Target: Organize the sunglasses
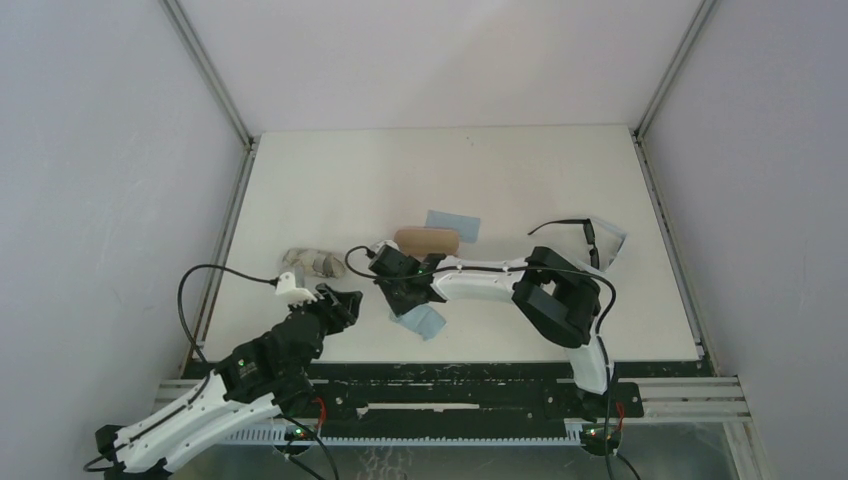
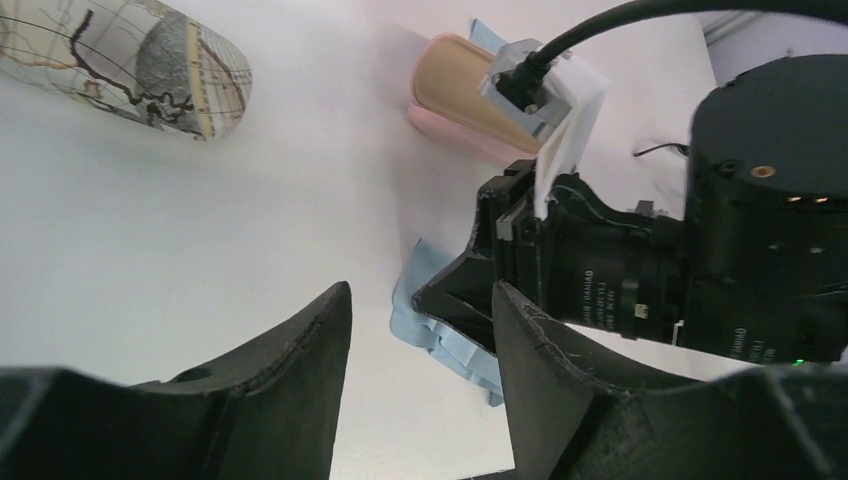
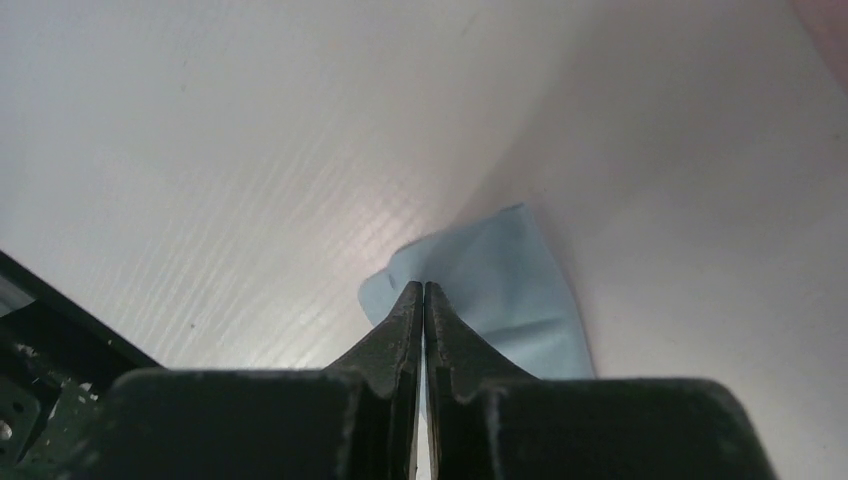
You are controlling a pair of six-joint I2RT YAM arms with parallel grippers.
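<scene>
Crumpled on the table, a blue cleaning cloth (image 3: 500,275) lies beneath and beyond the tips of my right gripper. Those fingers meet tip to tip, and no cloth shows between them. My left gripper hangs to the left, its fingers wide apart and empty. Dark sunglasses (image 1: 590,240) rest at the right of the table, on or against a pale pouch-like item (image 1: 613,240). A tan glasses case (image 1: 427,241) sits near the middle, just behind my right gripper. Part of the cloth is hidden by the right gripper.
A second flat blue cloth (image 1: 455,226) lies behind the case. A map-patterned roll or case (image 2: 175,75) is at the left, close to my left gripper. The back of the white table (image 1: 400,165) is clear.
</scene>
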